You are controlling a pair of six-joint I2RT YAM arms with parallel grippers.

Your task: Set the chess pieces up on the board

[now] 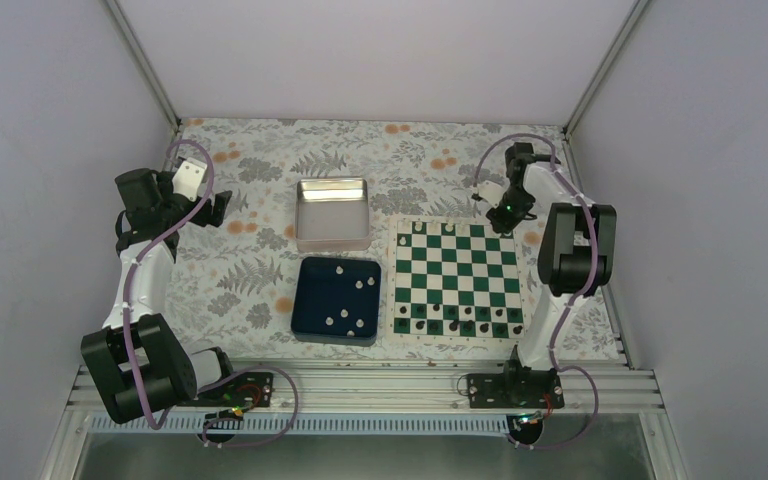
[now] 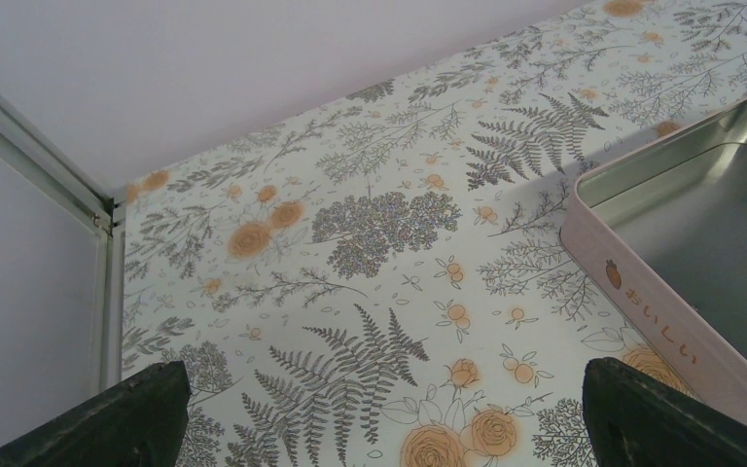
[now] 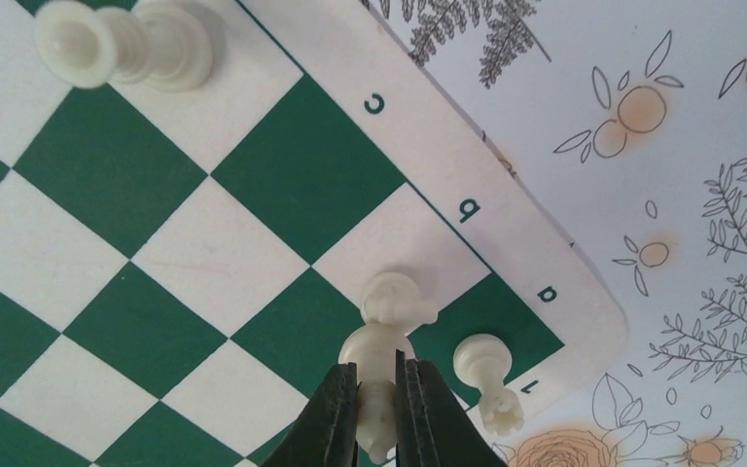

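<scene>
In the right wrist view my right gripper is shut on a white piece (image 3: 377, 345), probably a bishop; the fingers partly cover it. Its base points away, over the board's corner near the a and b files. Just beyond the base stands a white knight (image 3: 389, 297), very close to it in the picture; whether they touch I cannot tell. A white rook (image 3: 483, 358) occupies the a1 square. Another tall white piece (image 3: 177, 44) stands farther along the first rank. The chessboard (image 1: 457, 268) lies at right. My left gripper (image 1: 208, 210) stands open and empty at far left.
Several white pieces lie in the dark blue tray (image 1: 308, 290). An empty pink-walled metal tray (image 1: 333, 215) sits behind it. Dark pieces (image 1: 436, 308) line the board's near side. Its middle squares are bare, and open tablecloth (image 1: 250, 250) fills the left.
</scene>
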